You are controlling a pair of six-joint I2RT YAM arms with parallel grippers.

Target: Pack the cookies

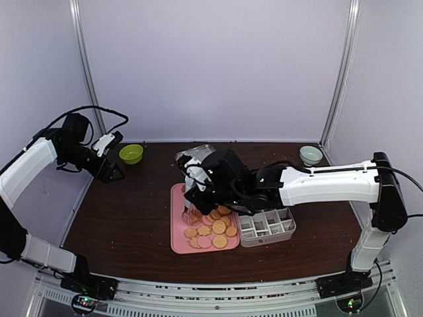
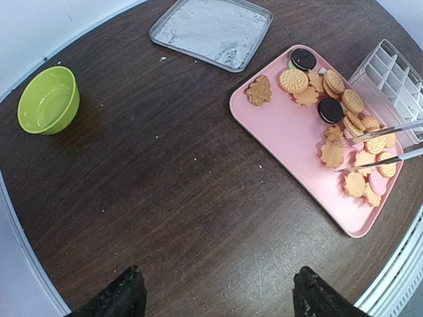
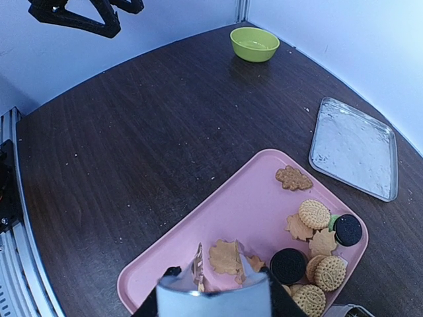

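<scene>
A pink tray (image 1: pixel 178 231) holds beige, brown, pink and dark sandwich cookies (image 2: pixel 304 58). My right gripper is low over the tray, holding a white-handled utensil with metal prongs at a flower-shaped cookie (image 3: pixel 225 254); how far its fingers are closed is hidden. The divided box (image 1: pixel 268 231) stands against the tray's right side. My left gripper is raised at the table's left, open with nothing between its fingers.
A metal tray (image 2: pixel 210 33) lies behind the pink tray. A green bowl (image 1: pixel 131 154) is at the back left, a pale bowl (image 1: pixel 310 155) at the back right. The table's left front is clear.
</scene>
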